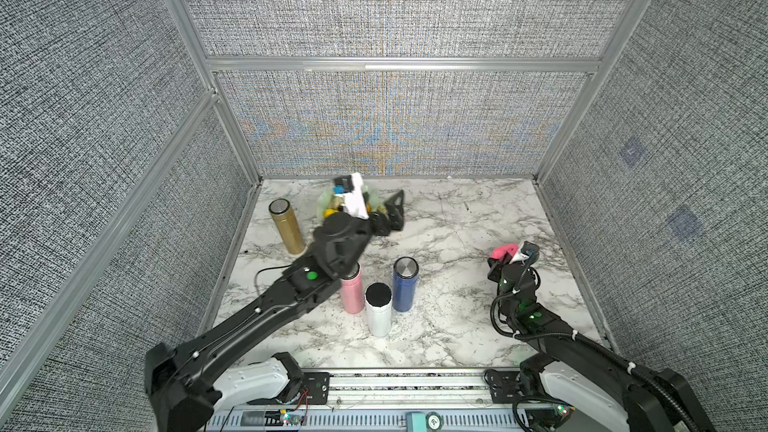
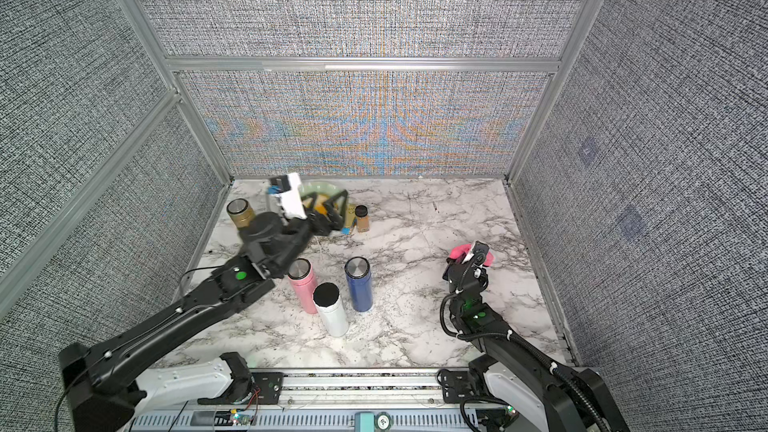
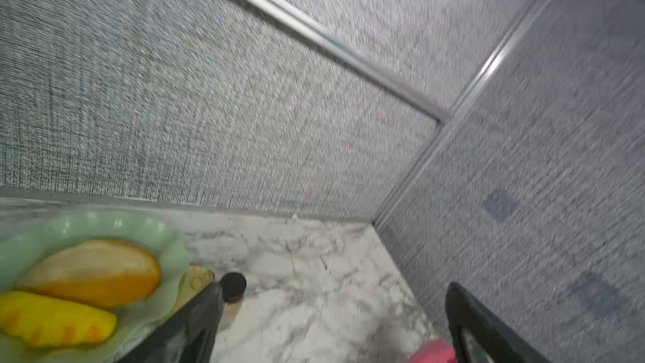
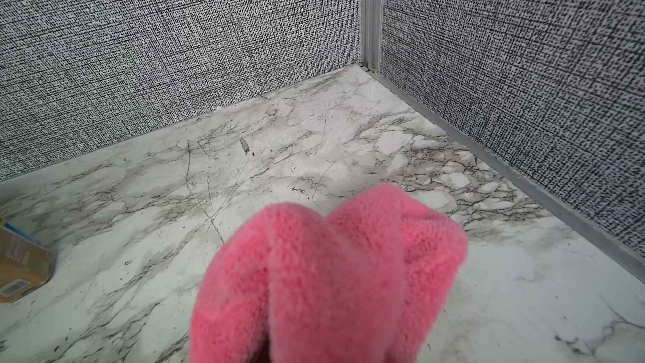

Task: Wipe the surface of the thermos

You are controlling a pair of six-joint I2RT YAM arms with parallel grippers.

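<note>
Thermoses stand upright on the marble table: a gold one [image 1: 289,228] at the left, and a pink one [image 1: 352,294], a white one [image 1: 378,316] and a blue one [image 1: 405,286] grouped near the middle front. My left gripper is open and empty, raised over the back left part of the table by the bowl; its arm crosses above the pink thermos. At the right, well away from the thermoses, my right gripper [image 2: 465,260] is shut on a pink cloth [image 4: 329,275], which hides its fingertips in the right wrist view.
A green bowl [image 3: 176,255] with yellow food pieces sits at the back left. Beside it are a small box [image 2: 349,216] and a black-capped jar [image 2: 362,220]. Centre right and back right of the table are bare.
</note>
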